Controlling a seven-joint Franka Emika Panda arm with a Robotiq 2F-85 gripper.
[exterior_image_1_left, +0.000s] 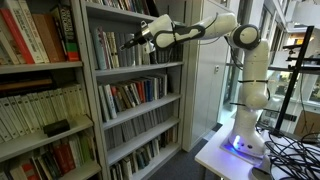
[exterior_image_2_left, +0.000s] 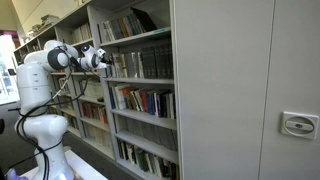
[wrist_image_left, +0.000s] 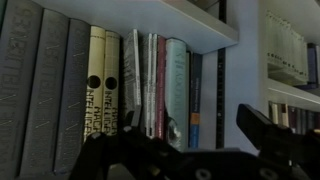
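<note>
In the wrist view my gripper stands open, its dark fingers (wrist_image_left: 262, 128) wide apart at the bottom with no book between them. Ahead is a row of upright books on a shelf: dark grey volumes (wrist_image_left: 38, 95), cream spines with black print (wrist_image_left: 95, 80), thin pale and reddish ones, a light blue-green book (wrist_image_left: 177, 90) and dark books to its right. In exterior view 1 the gripper (exterior_image_1_left: 128, 44) is small, held high in front of the bookcase's upper shelf, near a row of books (exterior_image_1_left: 108, 52). Whether it touches any book cannot be told.
A shelf board (wrist_image_left: 175, 12) runs above the books, and a vertical panel (wrist_image_left: 240, 75) bounds them on the right. More books fill the lower shelves (exterior_image_1_left: 130, 97). A white table (exterior_image_1_left: 225, 158) stands under the arm's base. The floor before the bookcase is open.
</note>
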